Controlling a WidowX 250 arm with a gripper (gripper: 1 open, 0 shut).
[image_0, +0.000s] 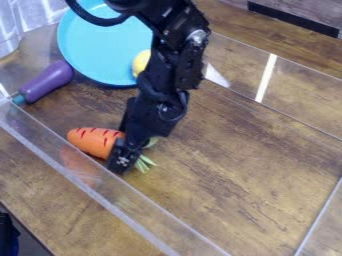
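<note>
My black gripper (136, 145) is low over an orange toy carrot (94, 141) with green leaves, its fingertips at the carrot's leafy end and partly covering it; the fingers are open, though whether they touch the carrot is unclear. The carrot lies on the wooden surface at the lower left of centre.
A purple toy eggplant (48, 80) lies at the left. A blue plate (91, 45) is at the upper left, with a yellow object (140, 62) on it, partly behind the arm. Clear strips (265, 75) cross the wood. The right side is free.
</note>
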